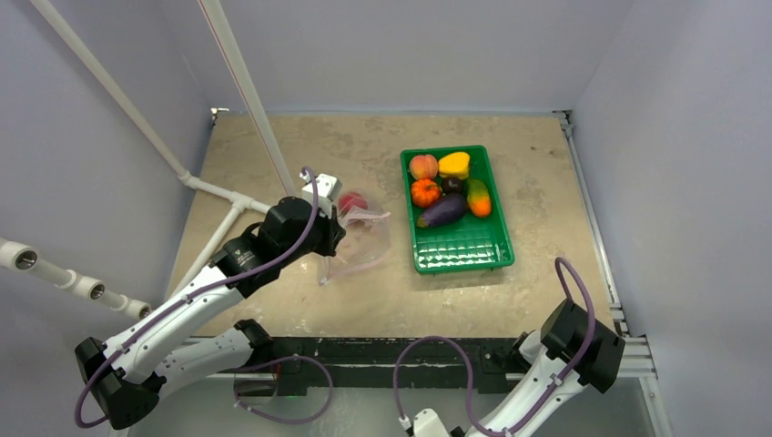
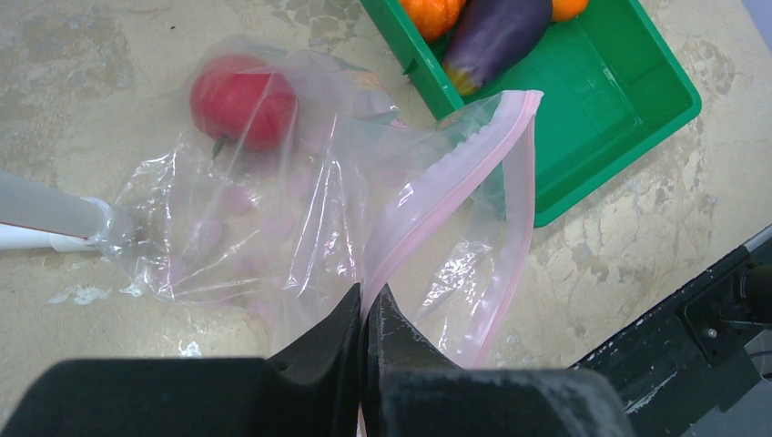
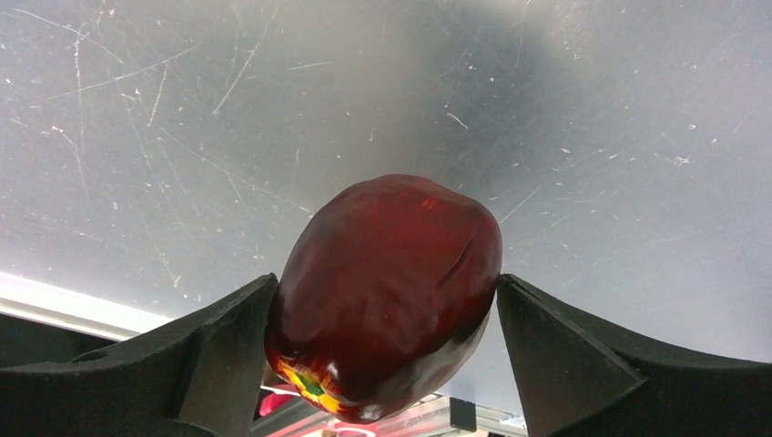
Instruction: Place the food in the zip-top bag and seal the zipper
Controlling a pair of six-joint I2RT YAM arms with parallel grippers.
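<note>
A clear zip bag [image 2: 446, 273] with pink zipper strips holds a red fruit [image 2: 241, 100] on the table. My left gripper is shut on the bag's zipper edge. A dark red, glossy food piece [image 3: 382, 282] sits between the fingers of my right gripper, over a grey scratched surface outside the tabletop; whether the fingers grip it firmly is unclear. The green tray [image 1: 460, 255] holds several foods, among them an eggplant [image 1: 444, 209].
White pipes [image 1: 223, 196] run along the left of the table. The table's right part is clear. A dark rail [image 1: 410, 350] lines its front edge.
</note>
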